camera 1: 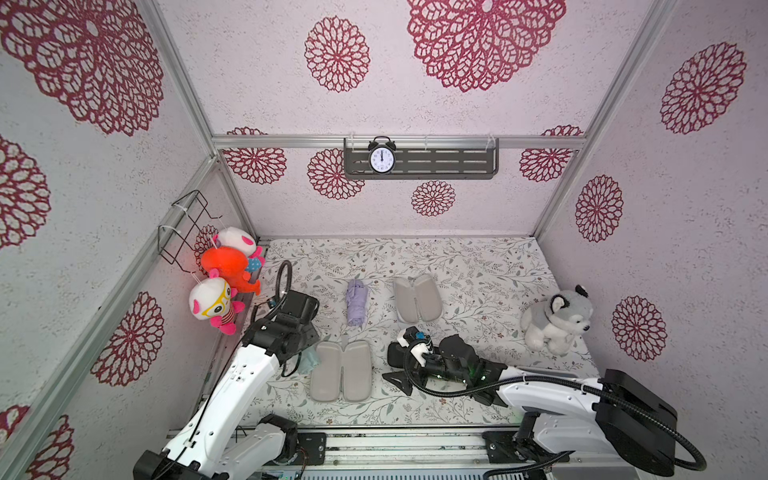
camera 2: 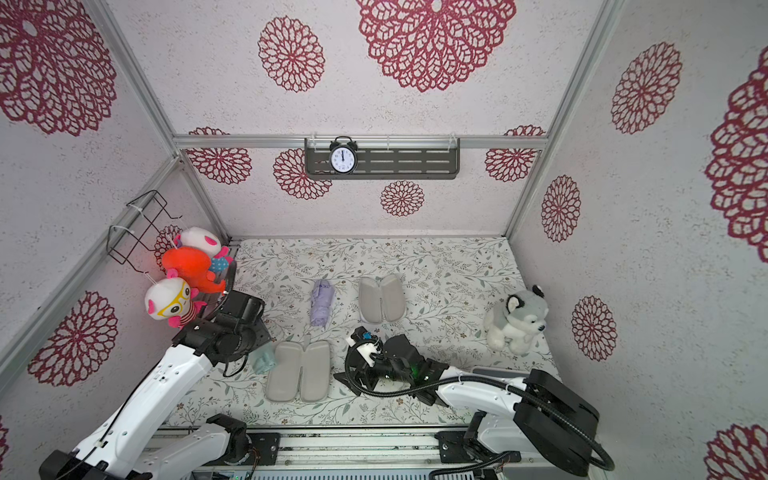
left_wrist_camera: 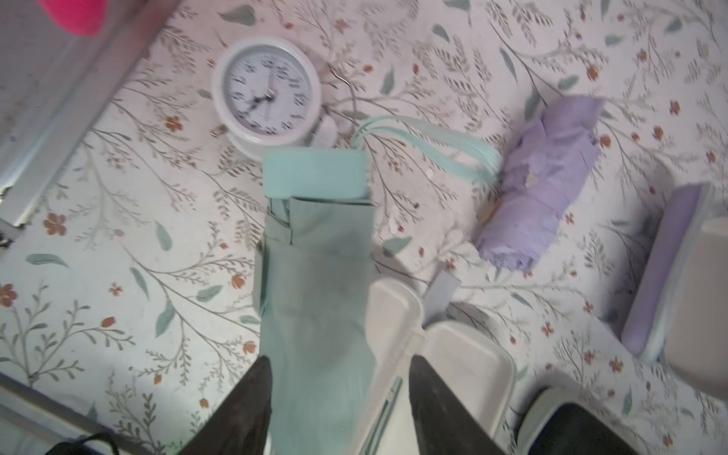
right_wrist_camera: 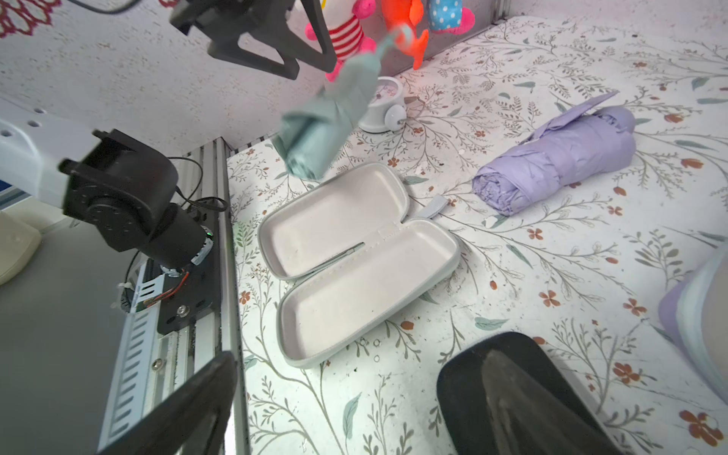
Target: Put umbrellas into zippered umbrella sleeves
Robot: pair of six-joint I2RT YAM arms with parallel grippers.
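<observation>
The teal umbrella (right_wrist_camera: 326,121) appears raised beside my left gripper in the right wrist view, blurred; whether the fingers grip it is unclear. In the left wrist view it (left_wrist_camera: 314,303) runs up from between the fingertips. An open pale sleeve case (right_wrist_camera: 360,295) lies below it. A rolled lavender umbrella (right_wrist_camera: 553,159) lies behind, and a second open case (camera 1: 417,297) to its right. My right gripper is open, low over a black case (right_wrist_camera: 515,386).
A white clock (left_wrist_camera: 267,98) stands at the left back. Plush toys (camera 1: 224,288) sit along the left wall; a husky toy (camera 1: 556,320) sits at the right. The table's back (camera 1: 480,260) right is clear.
</observation>
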